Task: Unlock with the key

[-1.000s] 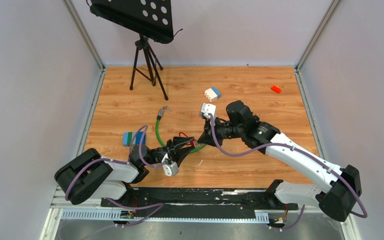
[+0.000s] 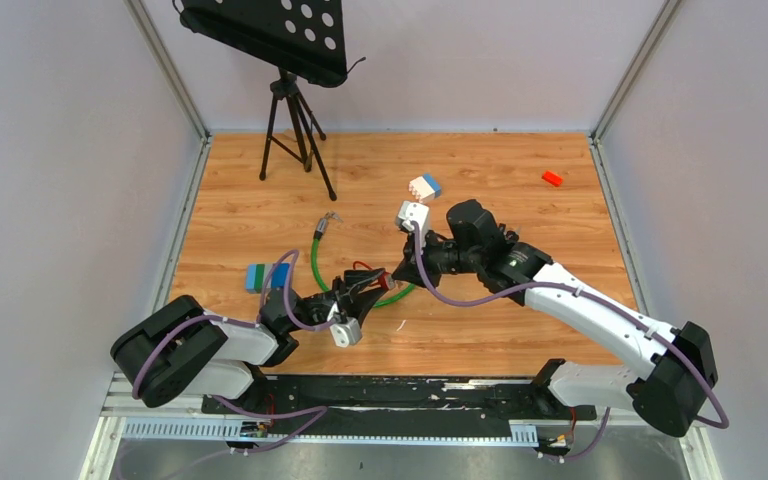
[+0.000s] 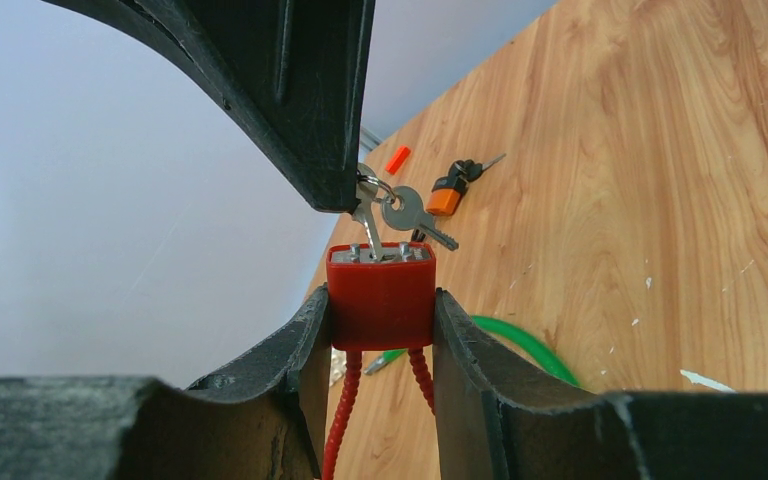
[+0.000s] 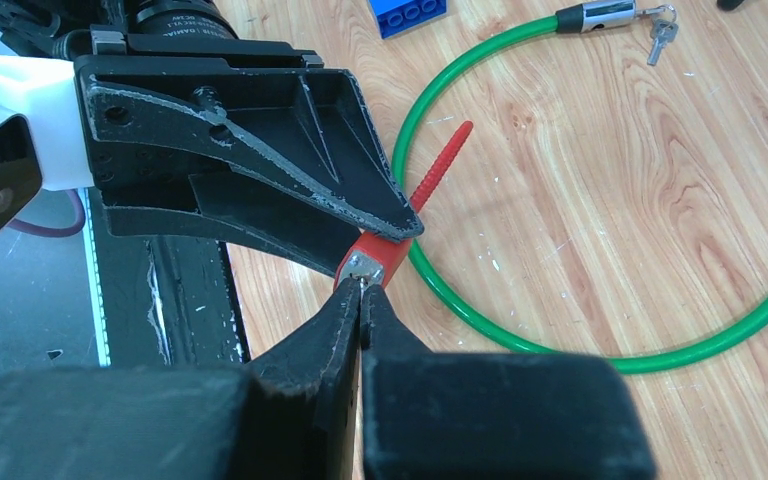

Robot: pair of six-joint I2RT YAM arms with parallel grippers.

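Held upright in the left wrist view is a red padlock (image 3: pixel 382 305) with red braided cord below it; my left gripper is shut on its sides. A silver key (image 3: pixel 371 228) points down at the lock's metal face, its tip meeting that face; how deep it sits cannot be told. My right gripper is shut, its fingertips pinching the key's head from above. A second key (image 3: pixel 415 216) dangles from the first key's ring. In the top view the two grippers meet over the front middle of the table, hiding the key.
A green cable lock (image 4: pixel 465 312) with its own keys (image 4: pixel 662 38) lies curved on the table. Blue bricks (image 2: pixel 256 278), a white-and-blue brick (image 2: pixel 424 188) and a red block (image 2: pixel 552 178) stand apart. A black music stand (image 2: pixel 298 120) rises at the back left. The table's right side has a red block on it.
The right gripper has shifted slightly left, towards the padlock. The left gripper has barely moved and keeps the padlock.
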